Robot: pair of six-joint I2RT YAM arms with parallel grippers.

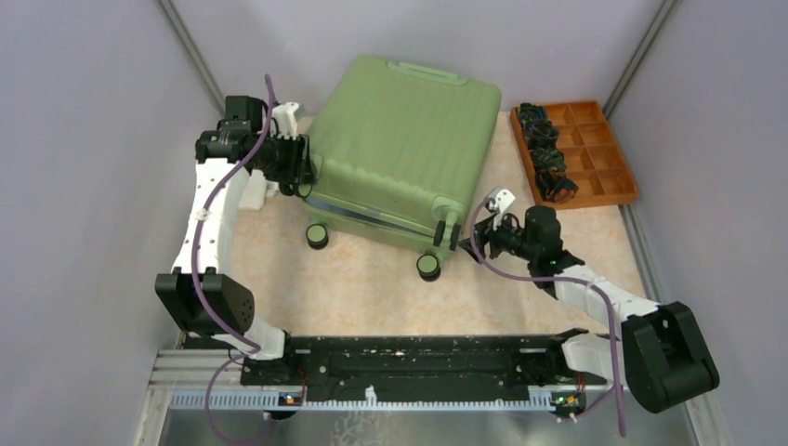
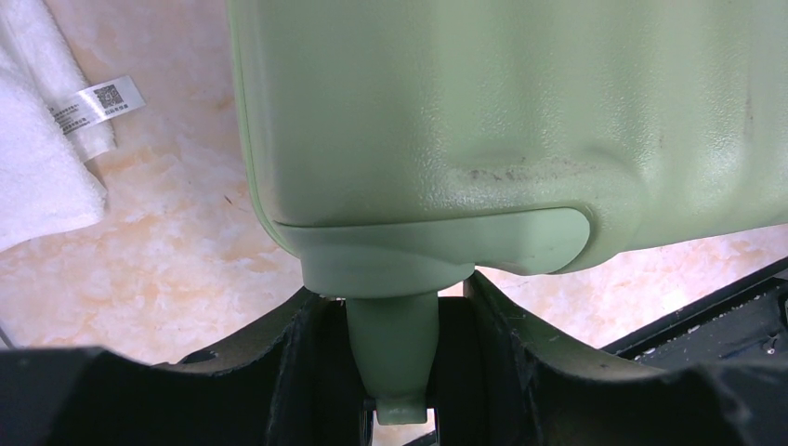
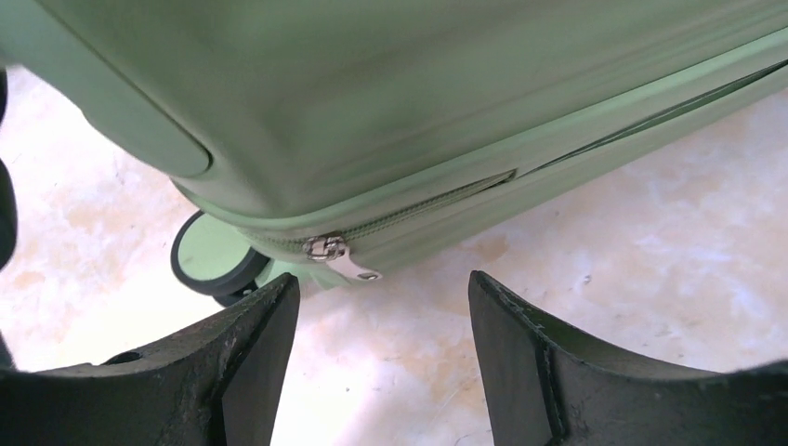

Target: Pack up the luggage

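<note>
A large green suitcase (image 1: pixel 400 139) lies on the table, lid down over its base, with a gap along the front seam. My left gripper is shut on the wheel housing at the lid's front left corner. My right gripper stands open just off the front right corner, facing a zipper pull (image 3: pixel 327 249) on the seam. The zipper (image 3: pixel 437 204) shows along that edge, and nothing is between the right fingers.
An orange compartment box (image 1: pixel 595 158) with dark bundled items stands at the back right. A white towel (image 2: pixel 46 158) lies left of the suitcase. The table's front strip is clear apart from the suitcase's wheels.
</note>
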